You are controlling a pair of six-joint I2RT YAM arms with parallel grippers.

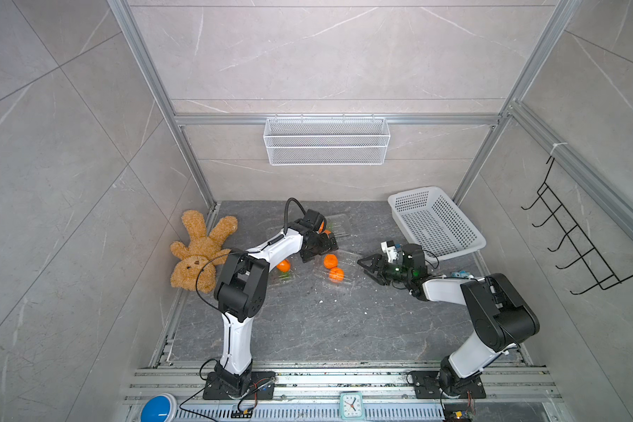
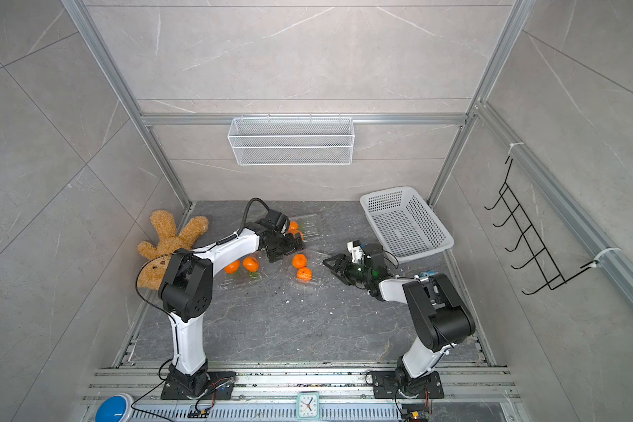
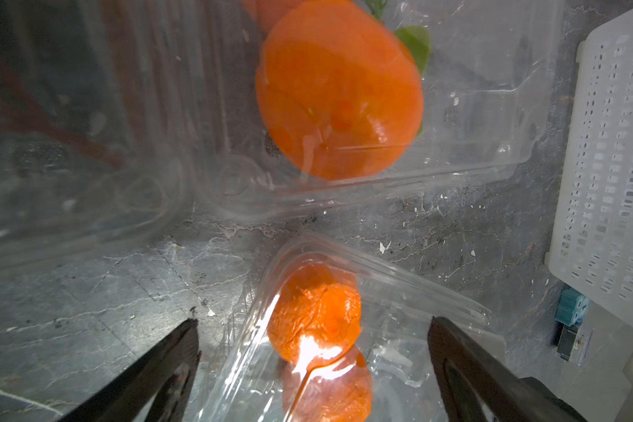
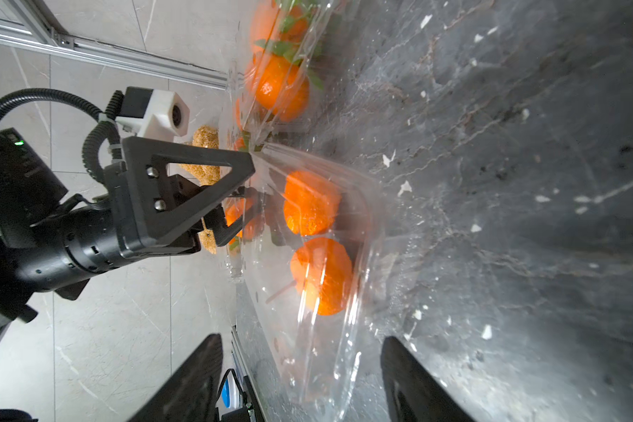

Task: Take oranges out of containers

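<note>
A clear container point(image 4: 358, 281) holds two oranges, one nearer the back point(image 1: 330, 261) and one nearer the front point(image 1: 336, 275). It lies at an angle on the table between my grippers. My left gripper is open above the container's back-left end, nothing gripped. Beyond the container's right end, my right gripper has its fingers apart and nothing between them. Another orange point(image 3: 341, 88) with green leaves sits in a second clear container point(image 3: 485, 140) farther back. A third clear container point(image 2: 240, 280) with oranges point(image 2: 250, 263) lies to the left, partly behind my left arm.
A light grey basket point(image 1: 439, 221) stands at the back right, with a small blue item point(image 1: 460, 273) in front of it. The plush toy point(image 1: 197, 253) leans at the left wall. The front middle of the table is clear.
</note>
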